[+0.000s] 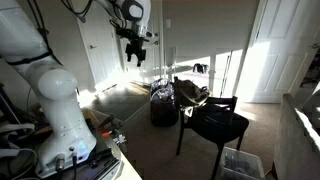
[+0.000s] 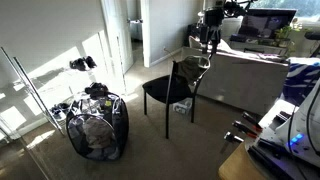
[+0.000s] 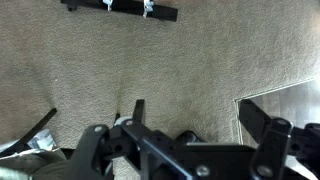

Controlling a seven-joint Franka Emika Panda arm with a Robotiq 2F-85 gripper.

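Note:
My gripper hangs high in the air, pointing down, well above the floor. In exterior view 2 the gripper is up near the black chair. Looking down in the wrist view, the gripper is open, its two dark fingers wide apart, with only carpet and a small dark object behind the gap. An olive-brown bag or cloth rests at the chair. A dark mesh hamper filled with cloth stands on the floor beyond.
A clear plastic bin sits on the floor by the chair; in the wrist view a bin's edge shows at lower left. Several shoes are on a wall rack. Carpet lies open between hamper and robot base.

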